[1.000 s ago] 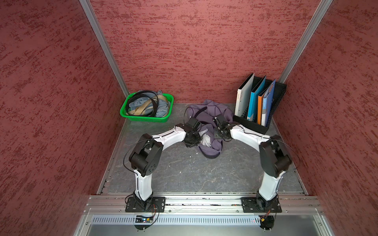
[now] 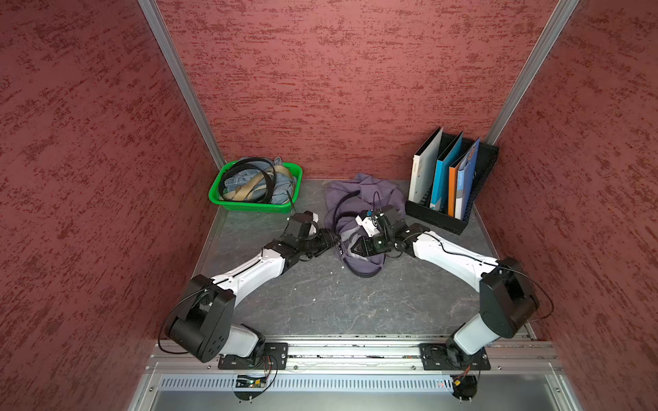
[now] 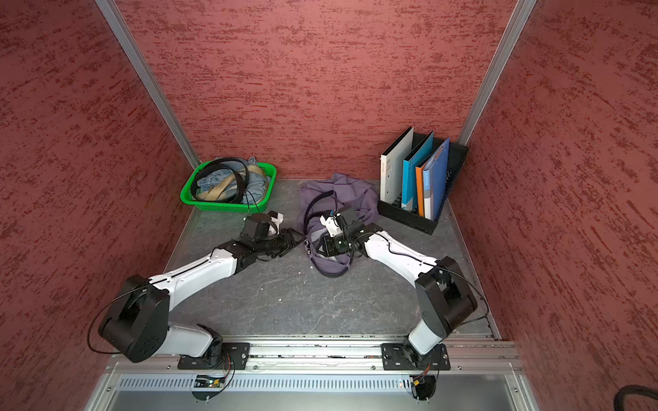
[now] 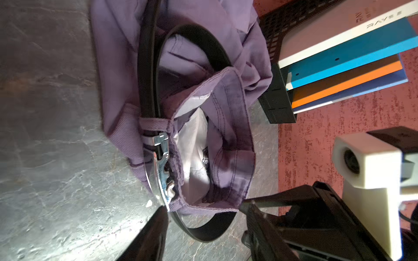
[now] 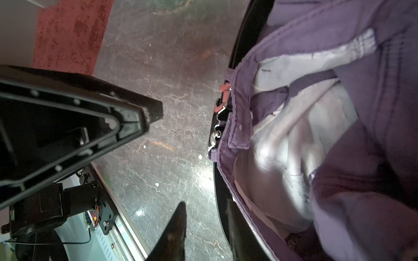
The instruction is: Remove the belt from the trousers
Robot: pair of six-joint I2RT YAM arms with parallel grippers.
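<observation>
Purple trousers (image 2: 370, 188) lie mid-table, their waist opening showing white lining (image 4: 191, 152). A black belt (image 4: 149, 65) runs along the waistband and through a belt loop (image 4: 155, 124); its loose end curves over the cloth. The silver buckle (image 4: 163, 174) sits at the waistband's edge, undone or fastened I cannot tell. My left gripper is open beside the waistband's left side, nothing between its fingers. Part open, my right gripper hovers at the waistband, one of its fingers (image 5: 237, 232) overlapping the belt in view. Contact there cannot be made out.
At back left, a green basket (image 2: 214, 194) holds jeans and coiled belts (image 2: 241, 166). A black rack (image 2: 438, 218) with several binders (image 2: 426, 164) stands at back right. The front of the table is bare.
My left gripper has drawn back leftward from the waist opening. My right gripper came left over the opening. The trousers have barely shifted.
</observation>
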